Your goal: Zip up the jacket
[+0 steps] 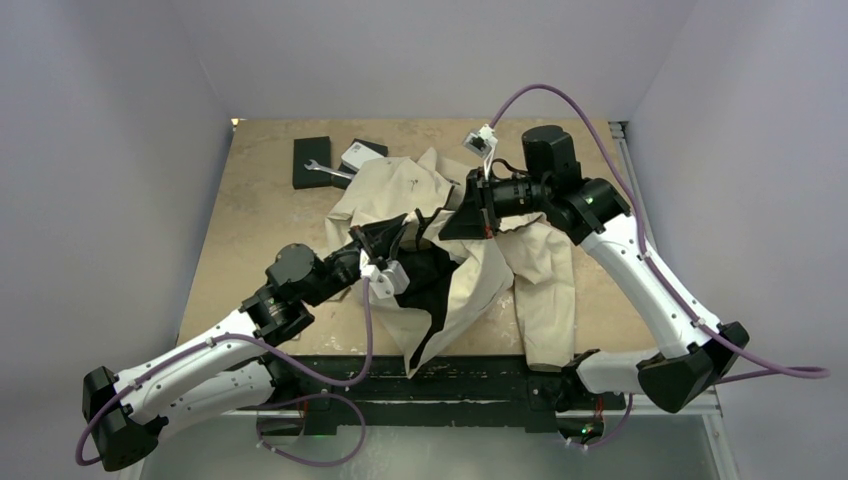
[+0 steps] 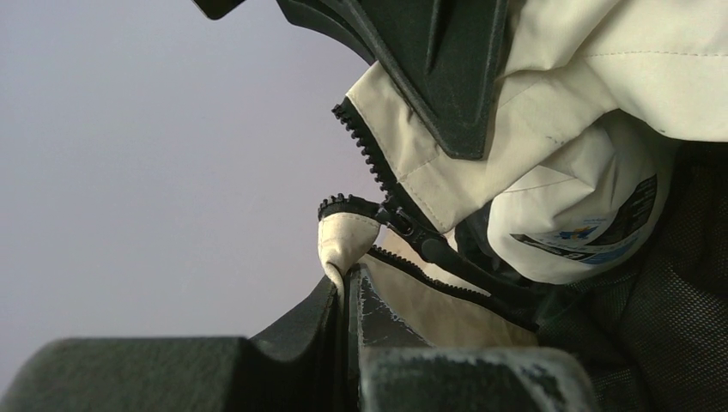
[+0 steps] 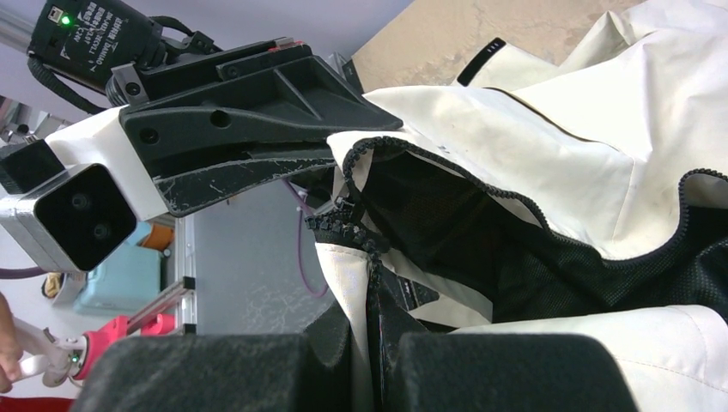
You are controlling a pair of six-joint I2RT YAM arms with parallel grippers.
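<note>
The cream jacket (image 1: pixel 475 285) with dark mesh lining lies open on the table, its front edges raised between the grippers. In the left wrist view my left gripper is shut on a narrow fold of cream zipper edge; the zipper slider (image 2: pixel 403 223) sits just right of that, near the other toothed edge. In the right wrist view my right gripper is shut on a cream strip with black zipper tape (image 3: pixel 339 227) standing up from its fingers. The two grippers face each other closely over the jacket's middle.
A dark flat case (image 1: pixel 310 150), a wrench (image 1: pixel 325 169) and a white box (image 1: pixel 362 154) lie at the back left of the table (image 1: pixel 240 230). Bare table shows at the left and right; walls surround it.
</note>
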